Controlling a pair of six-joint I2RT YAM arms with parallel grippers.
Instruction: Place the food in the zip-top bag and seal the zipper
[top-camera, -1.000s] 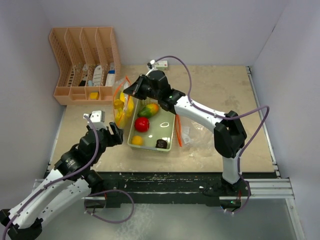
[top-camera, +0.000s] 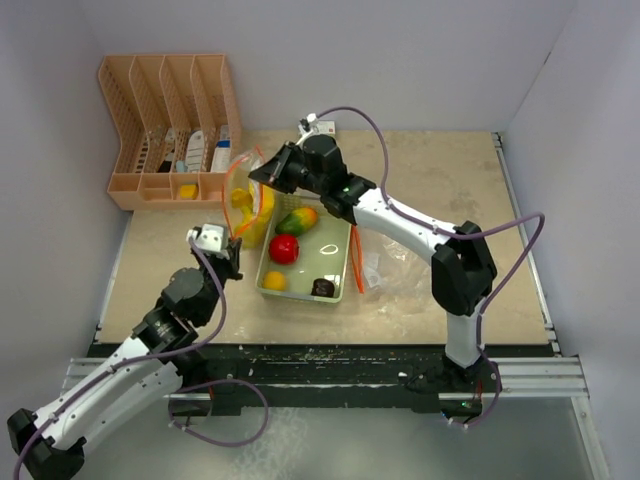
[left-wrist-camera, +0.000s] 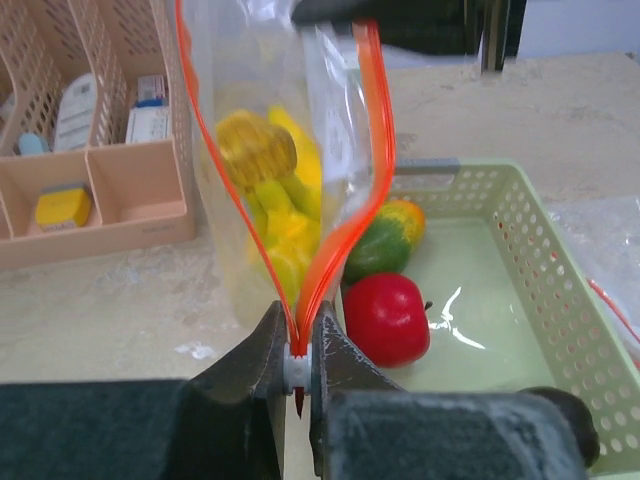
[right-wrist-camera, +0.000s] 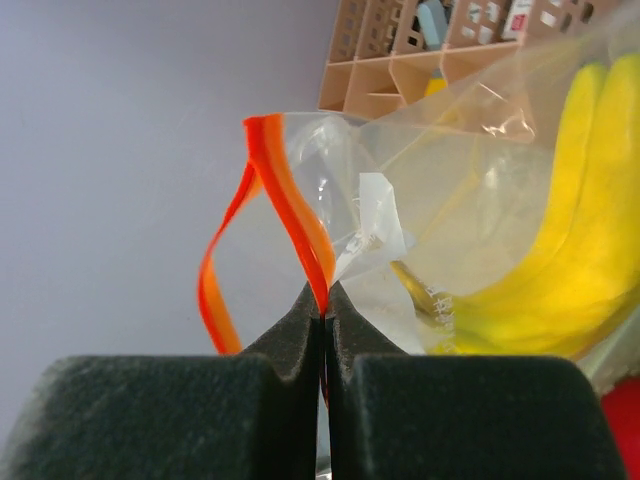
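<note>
A clear zip top bag (left-wrist-camera: 225, 180) with orange zipper edges and yellow food inside stands upright left of the green tray. My left gripper is shut on the bag's zipper end, the two orange strips pinched between its fingers. Above it, my right gripper is shut at the bag's other upper end, the orange zipper (right-wrist-camera: 290, 200) running down to its fingertips. In the green tray (top-camera: 330, 250) lie a red fruit (top-camera: 284, 249), a mango (top-camera: 297, 222), an orange (top-camera: 274, 281) and a dark item (top-camera: 323, 288).
A peach organizer (top-camera: 135, 190) with small items stands at the back left. Right of the tray lie more empty clear bags (top-camera: 395, 275) with orange edges. The back right of the table is free.
My left gripper has moved up and right to the bag's near end and has closed on it. My right gripper has stayed nearly in place, shifting only slightly.
</note>
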